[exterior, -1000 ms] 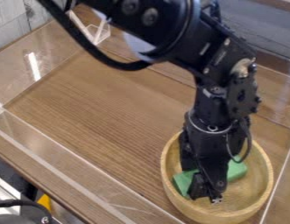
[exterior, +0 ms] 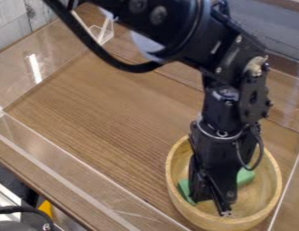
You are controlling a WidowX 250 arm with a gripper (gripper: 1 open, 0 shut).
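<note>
A round tan wooden bowl [exterior: 265, 199] sits at the lower right of the camera view, with a green object [exterior: 243, 177] lying inside it. The black gripper [exterior: 213, 192] reaches down into the bowl over the green object, which it partly covers. Its fingertips are low in the bowl at the object; whether anything is between them is hidden.
The wooden tabletop [exterior: 98, 126] is bare across the left and middle. Clear edging runs along the left and front of the table, and a black cable lies at the lower left corner.
The gripper has shifted slightly within the bowl, its lower part now covering more of the green object. The bowl stays where it was.
</note>
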